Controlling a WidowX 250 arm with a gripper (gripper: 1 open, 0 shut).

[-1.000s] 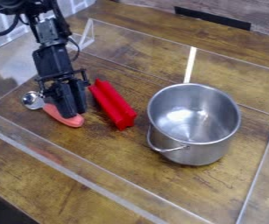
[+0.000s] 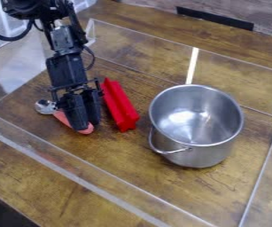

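The black gripper reaches down at the left of the camera view, low over a red-handled utensil with a shiny metal end. Its fingers cover most of the red handle, and whether they are closed on it is hard to tell. Just right of the gripper lies a long red block. A steel pot with a wire handle stands to the right.
The wooden table is bare in front and at the back. Clear see-through edges run along the left and right sides of the workspace.
The gripper has shifted slightly to the right, closer to the red block, and now hides more of the utensil. The pot looks unmoved, but the red block has turned slightly.
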